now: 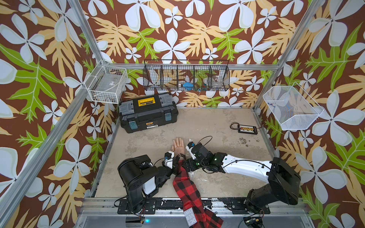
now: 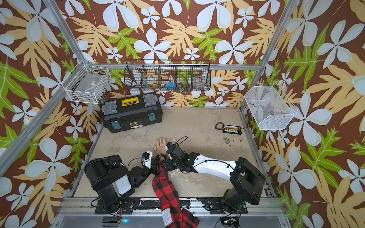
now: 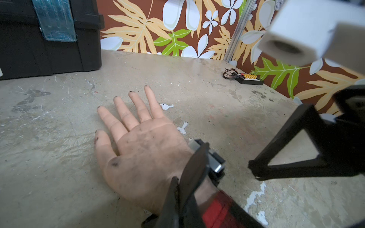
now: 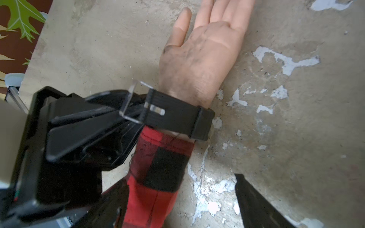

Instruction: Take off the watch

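Observation:
A fake hand (image 3: 148,152) lies palm up, its forearm in a red-and-black plaid sleeve (image 4: 159,171). A black watch strap (image 4: 173,115) crosses the inner wrist in the right wrist view, a metal buckle frame (image 4: 131,102) at its left end. My left gripper is shut on the other, loose strap end (image 3: 194,171), which rises from its fingers. In the right wrist view, the left fingers reach in close to the buckle. My right gripper is open above the sleeve, nothing between its fingers. The watch face is hidden.
A black toolbox (image 1: 148,115) stands at the back left. A small black power strip (image 1: 247,130) with a cable lies at the right. Wire baskets (image 1: 186,77) hang along the back. Bare table surrounds the hand, and both grippers are close together.

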